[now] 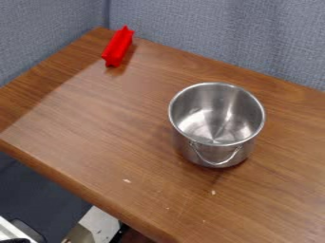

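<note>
A shiny steel pot (pixel 216 128) stands upright on the right half of the wooden table, empty as far as its inside shows. A small red object (pixel 118 46), elongated, lies at the back left of the table. My gripper cannot be made out; only some white and black parts show at the bottom left corner, below the table's edge.
Grey fabric walls (pixel 222 33) border the table at the back and left. The left and front of the table are otherwise clear. A dark area lies beyond the table's lower left edge.
</note>
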